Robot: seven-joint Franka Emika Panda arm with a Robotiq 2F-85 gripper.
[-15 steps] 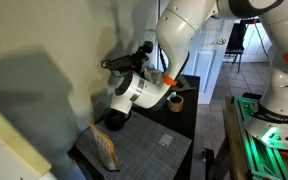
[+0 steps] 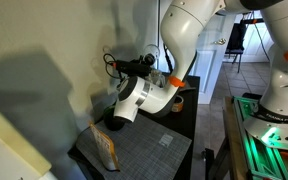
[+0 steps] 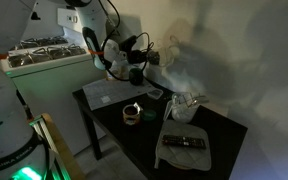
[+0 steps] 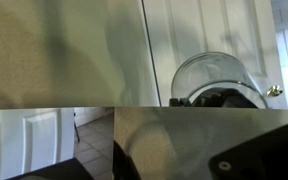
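In the first exterior view my gripper [image 2: 134, 68] is raised above the back of the dark table, close to the wall, with loose cables around it. The second exterior view has the gripper [image 3: 142, 52] small and dark at the far end. A clear rounded container [image 4: 219, 75] lies across the dark gripper parts at the edge of the upper part of the wrist view. My fingers look shut on it, though the fingertips and exact contact are hard to make out. The wrist view is broken into mismatched parts.
A grey mat [image 2: 139, 155] covers the near part of the table, with an upright orange-and-white item [image 2: 105, 148] at its left. A brown round item [image 3: 131, 114] stands mid-table. Farther right, a tray [image 3: 200, 147] carries a dark remote-like item [image 3: 183, 142], with a clear container [image 3: 186, 106] behind.
The gripper and its cables have moved slightly right and down. The arm's bend has moved slightly right, near the brown cup. The mat and the items on it stay in place.
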